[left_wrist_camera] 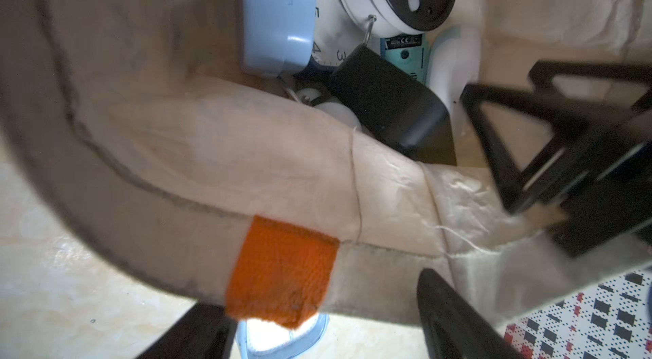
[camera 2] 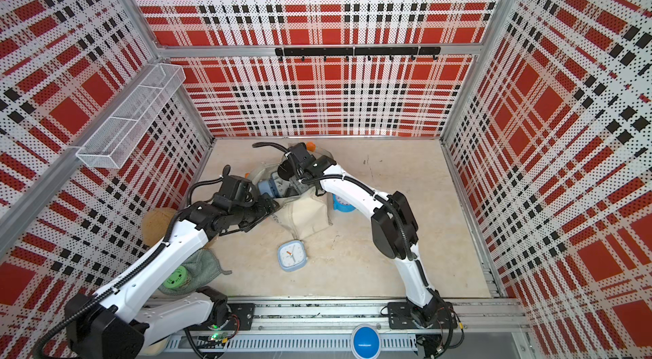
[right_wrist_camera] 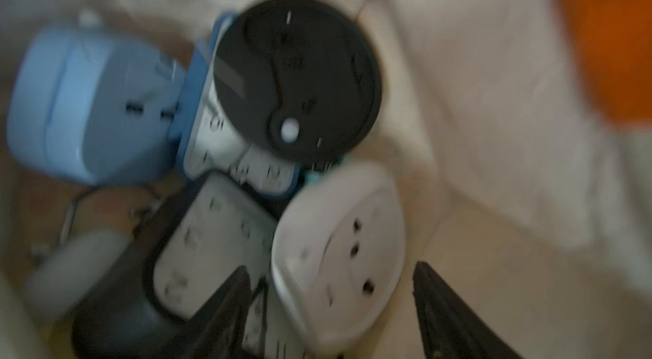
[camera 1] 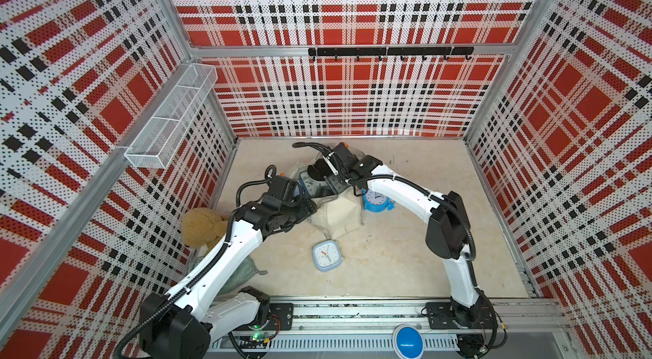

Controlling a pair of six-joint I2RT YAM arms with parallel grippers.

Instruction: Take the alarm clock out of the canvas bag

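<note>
The canvas bag (camera 1: 339, 217) stands open at the table's middle, packed with clocks. Inside it, the right wrist view shows a round black-faced clock (right_wrist_camera: 299, 80), a light-blue clock (right_wrist_camera: 102, 104), a dark-cased clock (right_wrist_camera: 203, 243) and a white rounded clock (right_wrist_camera: 346, 243). My right gripper is inside the mouth, fingers apart, near the white clock; nothing is clearly gripped. At the near rim, my left gripper has its fingers spread, with the rim's orange tag (left_wrist_camera: 284, 267) between them in view; contact cannot be told.
A light-blue square clock (camera 1: 326, 255) lies in front of the bag. A blue round clock (camera 1: 375, 200) is right of it, partly under my right arm. A brown plush toy (camera 1: 202, 226) sits at left. The table's right side is free.
</note>
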